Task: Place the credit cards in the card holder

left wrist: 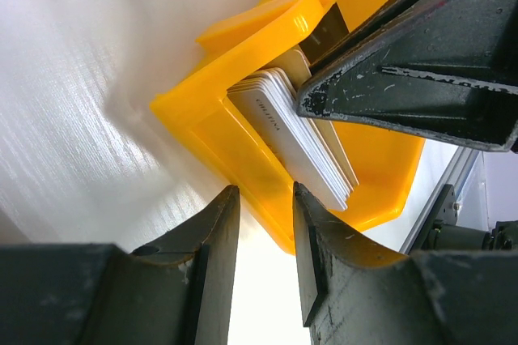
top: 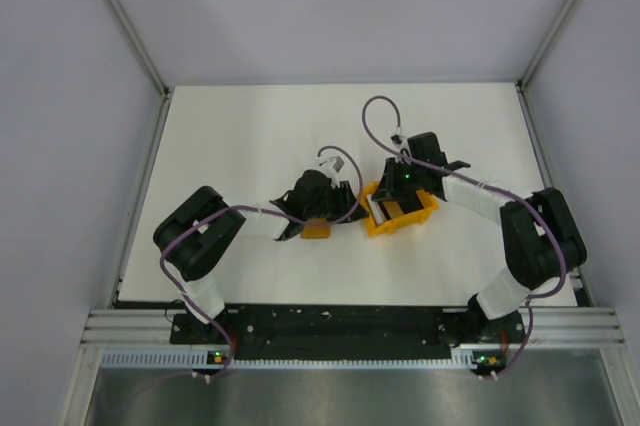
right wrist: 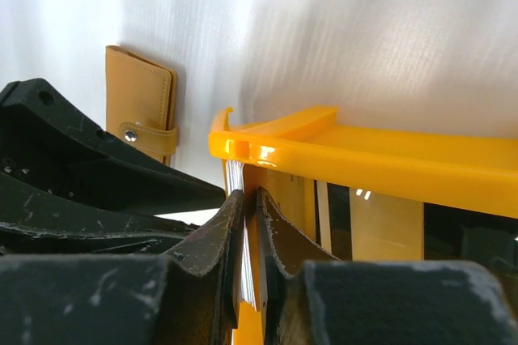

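The brown card holder lies closed on the table under my left arm; its snap strap shows in the right wrist view. White cards stand as a stack against the end wall inside the yellow basket, with tan ones behind them. At that wall, on its outer side, my left gripper is part open with nothing seen gripped. The right gripper reaches in at the stack's top edge, its fingertips slightly apart. A brown strip shows in that narrow gap; whether it is touched cannot be told.
Other dark and tan cards stand farther along the basket. Both grippers are close together at its left end. Bare white table stretches to the left and the back.
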